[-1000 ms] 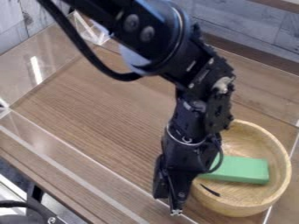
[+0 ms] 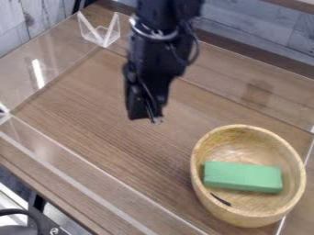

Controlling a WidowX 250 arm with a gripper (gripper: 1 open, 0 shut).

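Observation:
My black gripper (image 2: 145,108) hangs over the middle of the wooden table (image 2: 86,119), up and to the left of a light wooden bowl (image 2: 211,202). It appears shut, with nothing seen between its fingers, though motion blur hides detail. In the bowl lie a green block (image 2: 241,177) and a small dark thin item below it.
A clear plastic object (image 2: 101,29) stands at the back left corner. A wooden plank wall runs along the back. The left and middle of the tabletop are clear. Dark cables lie at the bottom left edge.
My gripper has risen and moved back and left, from beside the bowl's front left to above the middle of the table. The bowl and green block look unmoved.

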